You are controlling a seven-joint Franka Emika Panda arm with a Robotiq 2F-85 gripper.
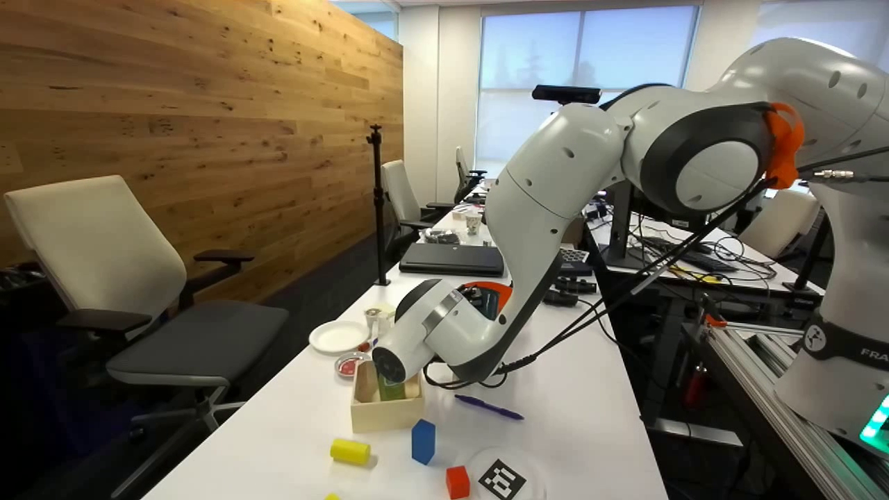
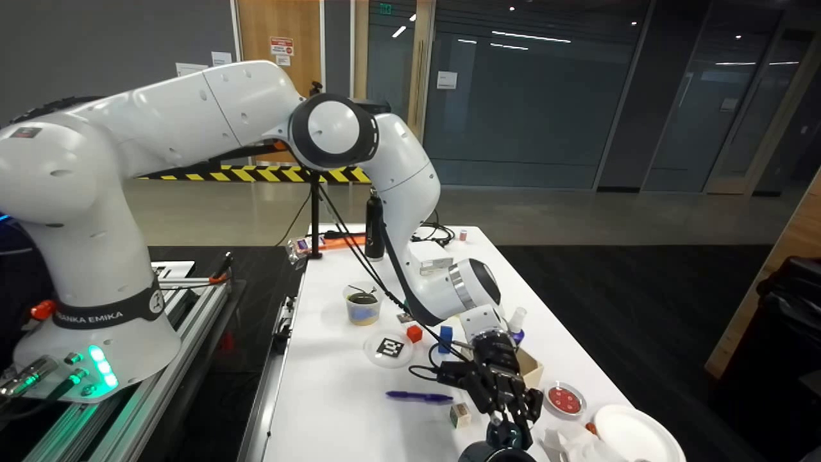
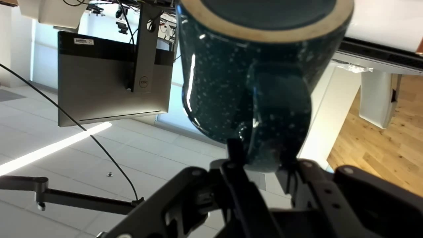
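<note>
A dark teal speckled mug (image 3: 226, 83) with a tan ring around its base fills the upper middle of the wrist view. My gripper is shut on its handle (image 3: 281, 107), a finger to each side. In exterior view 2 the black gripper (image 2: 511, 422) hangs over the near part of the table, and the dark mug (image 2: 496, 454) is cut off by the bottom edge. Whether the mug touches the table cannot be told. The arm partly hides both gripper and mug in exterior view 1.
Close to the arm stands a wooden box (image 1: 387, 417) with a green bottle (image 1: 389, 390). A white plate (image 2: 635, 435), a red-filled dish (image 2: 565, 400) and a small wooden block (image 2: 460, 416) lie near the gripper. The purple pen (image 1: 489, 407) has bare table around it.
</note>
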